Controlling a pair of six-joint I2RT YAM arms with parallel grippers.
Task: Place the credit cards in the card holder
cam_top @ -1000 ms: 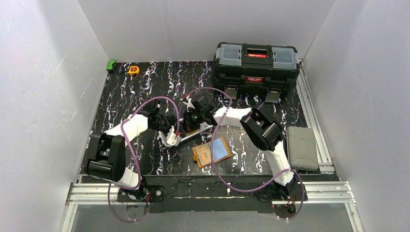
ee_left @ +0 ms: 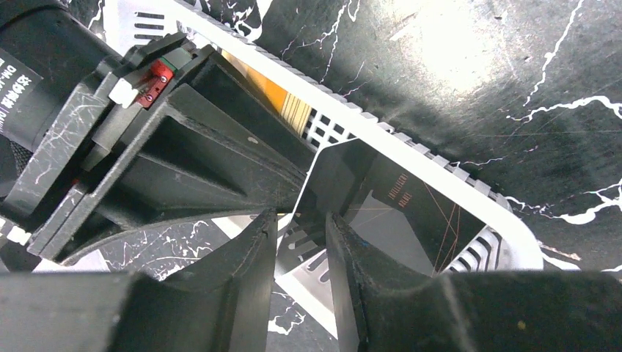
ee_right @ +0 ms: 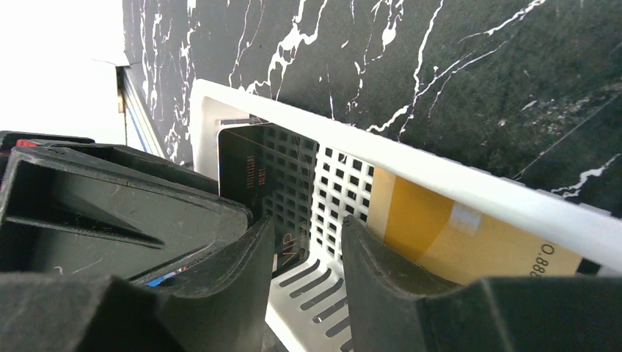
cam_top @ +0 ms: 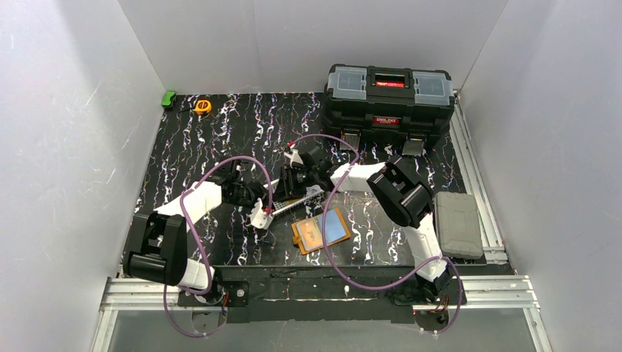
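A white slotted card holder (ee_left: 440,165) lies under both grippers, which meet at the centre of the top view. A black card (ee_left: 396,213) stands inside at one end, and orange cards (ee_right: 477,242) stand farther along it. My left gripper has its fingers part open at the black card's edge; whether it touches the card is unclear. My right gripper is part open over the holder's grid, beside the black card. In each wrist view the other gripper's body hides part of the holder.
A clipboard (cam_top: 330,227) with cards lies in front of the holder. A black toolbox (cam_top: 387,106) stands at the back right, a grey case (cam_top: 458,224) at the right. A tape measure (cam_top: 202,106) lies at the back left, where the table is mostly clear.
My left arm has shifted slightly toward the front of the table, and my right gripper slightly to the right.
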